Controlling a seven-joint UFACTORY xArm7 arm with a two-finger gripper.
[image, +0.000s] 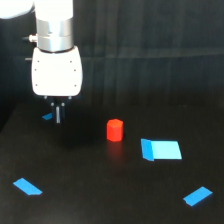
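The white arm (57, 74) reaches down at the upper left, and its small dark gripper (57, 117) hangs above the black table. Its fingers are too small and dark to show whether they are open or shut. To the right of the gripper, and apart from it, a red block (115, 130) stands on the table. Farther right lies a pale blue square (166, 150) with a brighter blue strip (147, 150) along its left side.
Blue tape pieces mark the table: one at the front left (27, 187), another at the front right (198, 196), and a small one beside the gripper (47, 117). The middle front of the table is clear.
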